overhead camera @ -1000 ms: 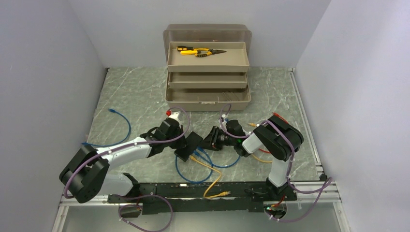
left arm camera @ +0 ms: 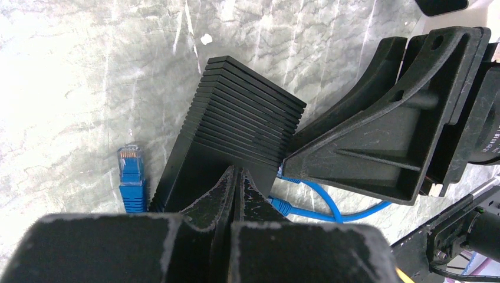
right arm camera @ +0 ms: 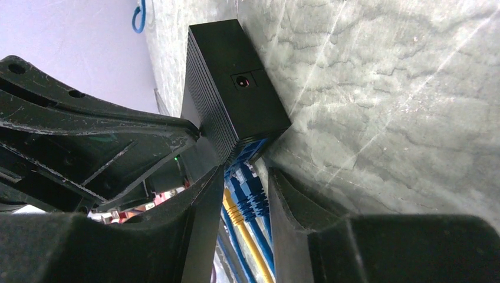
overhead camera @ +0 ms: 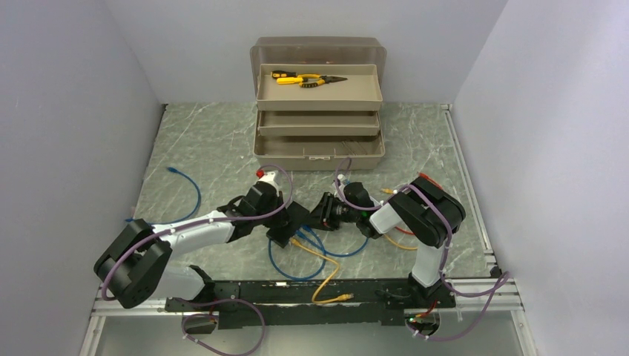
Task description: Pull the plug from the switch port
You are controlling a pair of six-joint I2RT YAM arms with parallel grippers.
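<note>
The black switch (left arm camera: 236,112) lies on the marble surface between both grippers, with blue plugs (right arm camera: 250,194) and a yellow plug (right arm camera: 236,209) at its port end. My left gripper is shut over the switch, nothing visible between its fingertips. My right gripper is part open at the port end, its fingertips either side of the plug ends; whether it grips one I cannot tell. A loose-looking blue connector (left arm camera: 132,177) lies beside the switch in the left wrist view.
A beige toolbox (overhead camera: 319,156) with pliers and a screwdriver in its top tray stands behind. Blue cables (overhead camera: 185,178) lie at left, red and yellow cables at right. The back-left surface is clear.
Both arms are almost still in the top view; the right gripper has shifted very slightly at the switch's port end.
</note>
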